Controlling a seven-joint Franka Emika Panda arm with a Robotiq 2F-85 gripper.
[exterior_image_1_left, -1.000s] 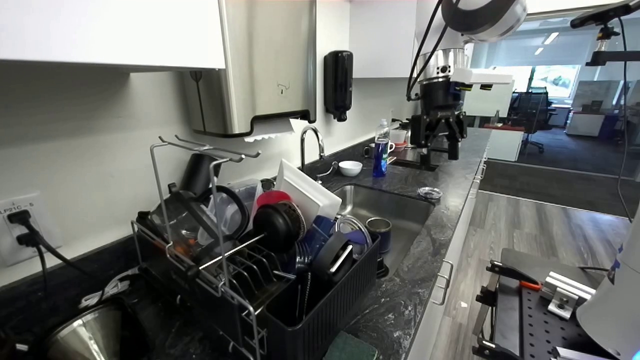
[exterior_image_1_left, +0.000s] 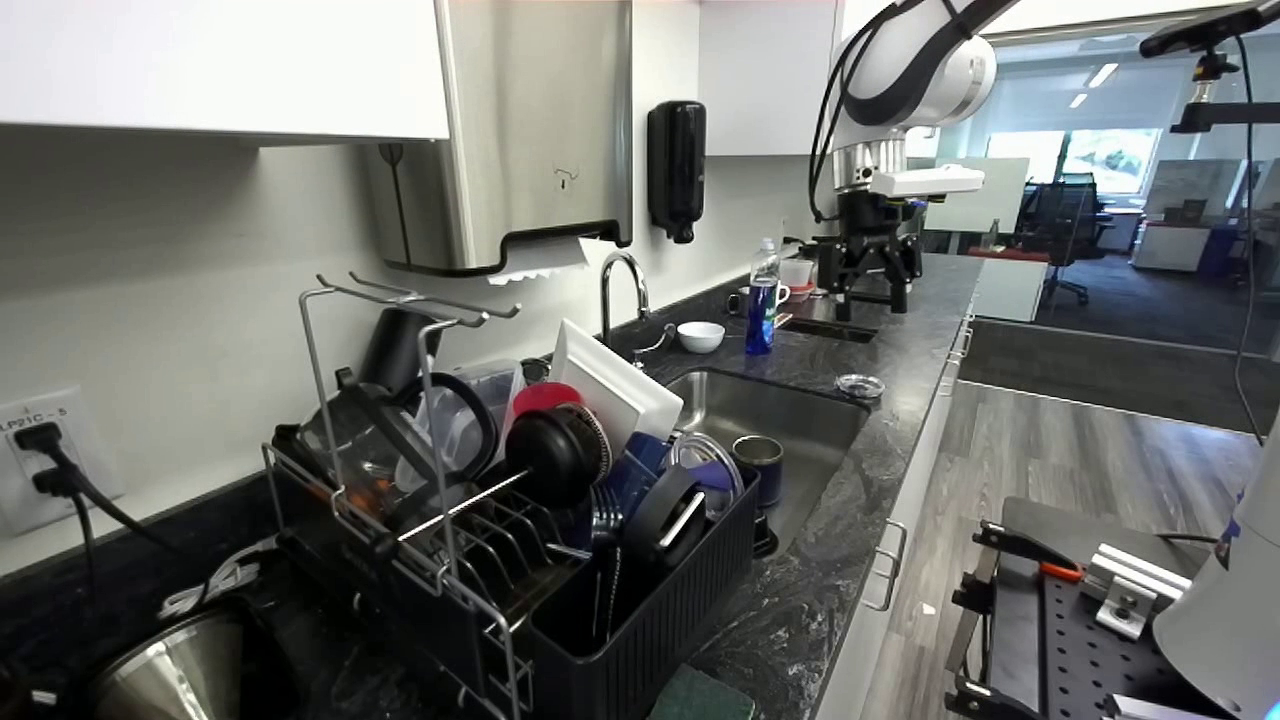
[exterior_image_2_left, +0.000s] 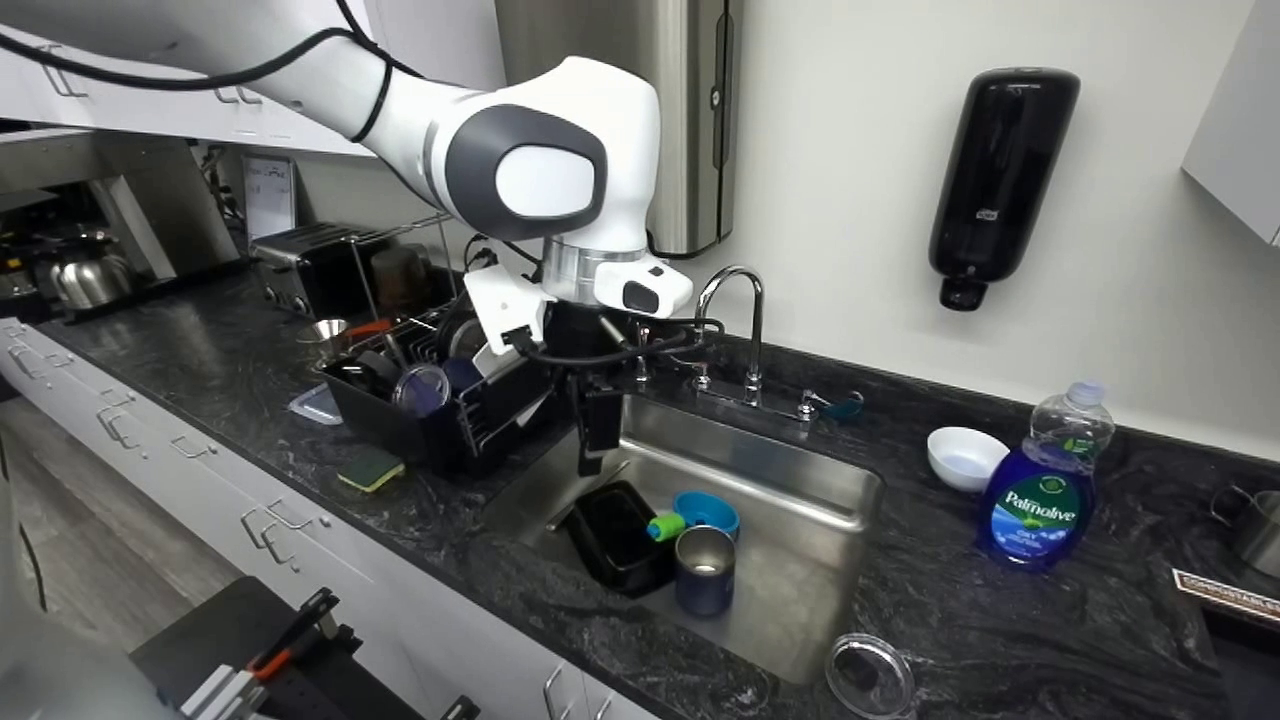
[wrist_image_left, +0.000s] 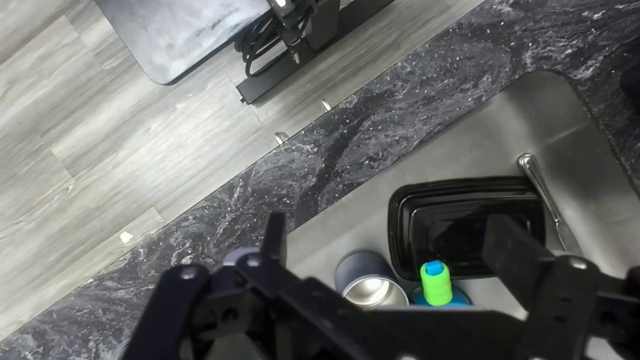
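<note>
My gripper (exterior_image_1_left: 871, 302) hangs open above the sink area, nothing between its fingers. In the wrist view its two dark fingers (wrist_image_left: 275, 237) stand wide apart over the sink. Below in the steel sink (exterior_image_2_left: 786, 564) are a black tray (exterior_image_2_left: 614, 536), a dark blue cup (exterior_image_2_left: 704, 572) and a blue item (exterior_image_2_left: 705, 512) with a green piece (exterior_image_2_left: 665, 527). A metal utensil (wrist_image_left: 547, 198) lies beside the tray (wrist_image_left: 468, 219), its end passing behind a finger. My gripper (exterior_image_2_left: 596, 444) is near the sink's rack side in exterior view 2.
A crowded dish rack (exterior_image_1_left: 672, 606) stands beside the sink, with a faucet (exterior_image_2_left: 753, 324) behind. A soap bottle (exterior_image_2_left: 1041, 486), a white bowl (exterior_image_2_left: 967, 458) and a clear lid (exterior_image_2_left: 869, 676) occupy the other side. A sponge (exterior_image_2_left: 371, 469) lies by the counter's front edge.
In exterior view 1 the arm and gripper have shifted left. The fingertips sit slightly higher, while the hand above them appears lower. The dishes and sink items there look unmoved.
</note>
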